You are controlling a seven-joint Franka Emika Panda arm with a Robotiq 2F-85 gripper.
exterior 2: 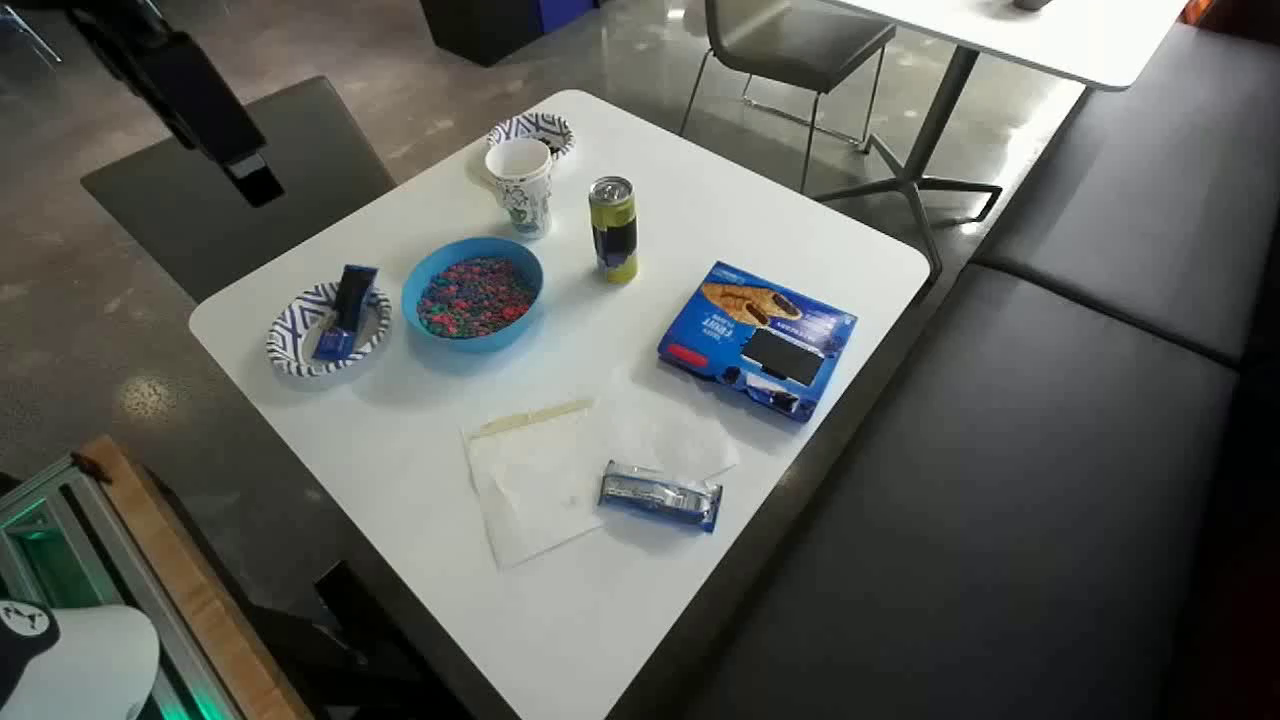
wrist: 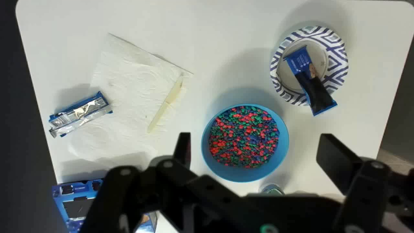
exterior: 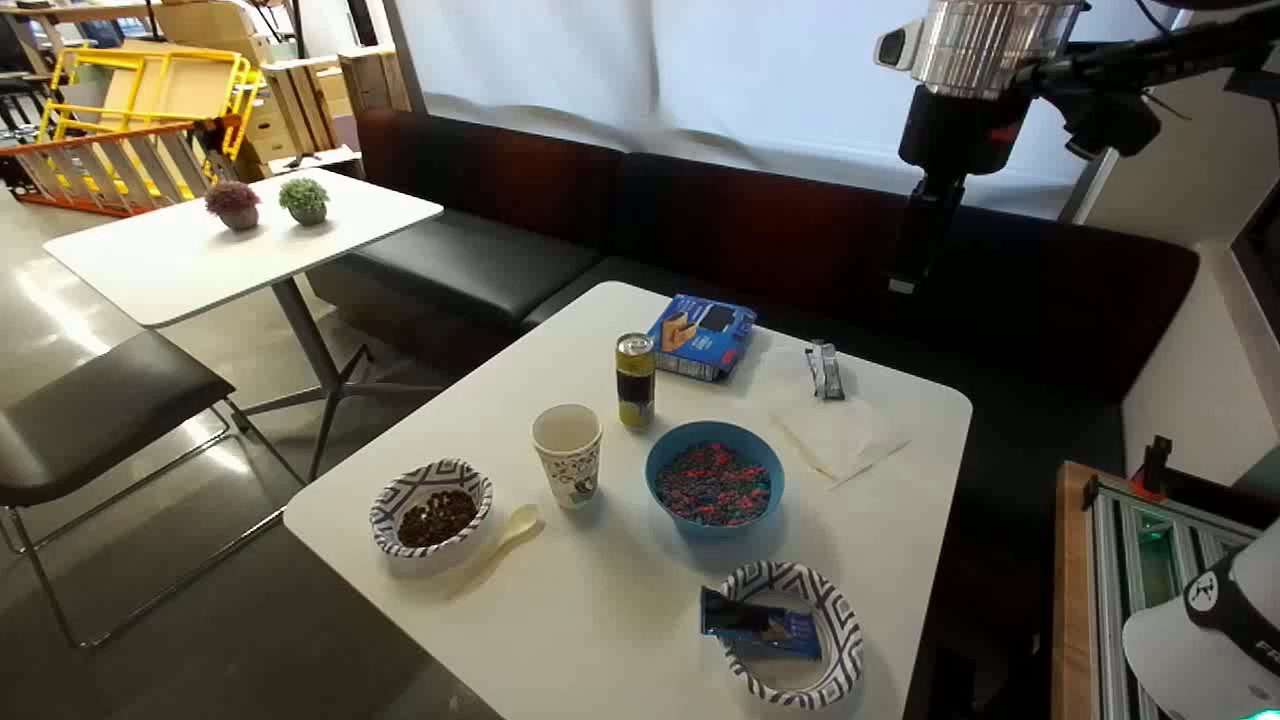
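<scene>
High above the white table (wrist: 217,23), my gripper is open and empty, its two dark fingers spread wide in the wrist view. Below and between them appears a blue bowl (wrist: 283,149) filled with small red, green and blue pieces. A patterned paper bowl (wrist: 336,75) holds a blue wrapped bar (wrist: 310,81) that leans over its rim. Another wrapped bar (wrist: 79,114), silver side up, lies at the edge of a white napkin (wrist: 120,93). On that napkin rests a pale knife (wrist: 165,105). A blue snack box (exterior 2: 762,342) lies near the bench side.
A yellow-green can (exterior 2: 613,228) and a paper cup (exterior: 567,454) stand upright. Beside the cup are a patterned bowl of brown pieces (exterior: 431,509) and a pale spoon (exterior: 504,542). A black bench (exterior 2: 1020,480) runs along one side. The table's corner beyond the napkin is bare.
</scene>
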